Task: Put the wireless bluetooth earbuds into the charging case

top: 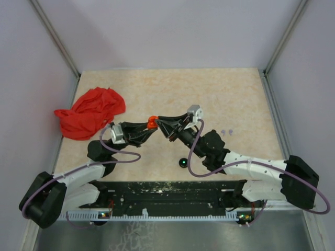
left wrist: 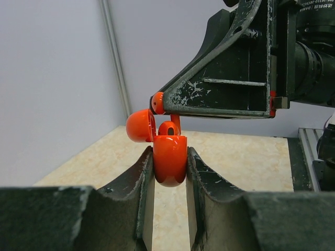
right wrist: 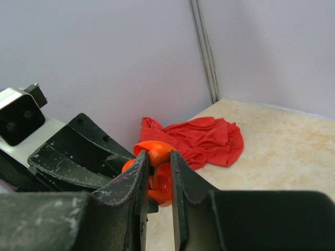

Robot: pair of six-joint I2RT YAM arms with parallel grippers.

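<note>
The small orange charging case (left wrist: pixel 170 162) is held upright with its lid (left wrist: pixel 140 126) swung open, and my left gripper (top: pixel 150 128) is shut on its body. Directly over the opening, my right gripper is shut on an orange earbud (right wrist: pixel 159 157). The earbud's stem points down toward the case in the right wrist view. From the left wrist side, the earbud's rounded head (left wrist: pixel 157 102) shows at the right gripper's tips, just above the case. Another rounded orange part (left wrist: pixel 167 128) shows at the case mouth; whether the held earbud's stem is inside a slot, I cannot tell.
A crumpled red cloth (top: pixel 94 112) lies at the table's left. On the tabletop (top: pixel 209 89) sits a round black object (top: pixel 183 162), with small pale purple marks (top: pixel 226 132) farther right. The back of the table is free.
</note>
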